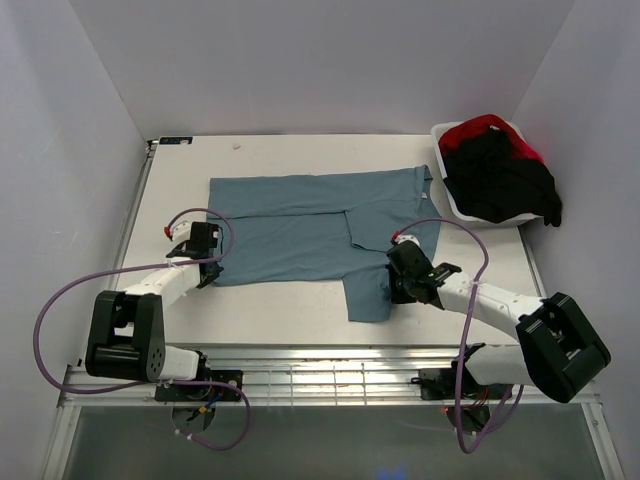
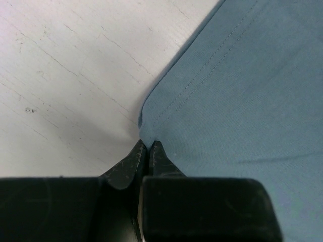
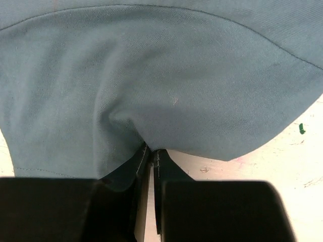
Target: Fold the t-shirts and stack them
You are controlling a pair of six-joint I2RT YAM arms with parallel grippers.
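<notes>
The blue t-shirt (image 1: pixel 280 250) lies across the table, its far part folded over in a long band and one sleeve (image 1: pixel 366 298) sticking out toward the near edge. At the shirt's near left corner, my left gripper is shut, with the hem corner (image 2: pixel 151 121) pinched between its fingertips. My right gripper has closed on the outer edge of the near sleeve, where the cloth (image 3: pixel 131 126) gathers into a crease at the tips. The part of the cloth inside each grip is hidden.
A white bin (image 1: pixel 440 165) at the back right holds a red cloth (image 1: pixel 478 127) and a black cloth (image 1: pixel 500 180). Bare table (image 1: pixel 280 315) shows in front of the shirt, and the metal rail (image 1: pixel 300 354) runs along the near edge.
</notes>
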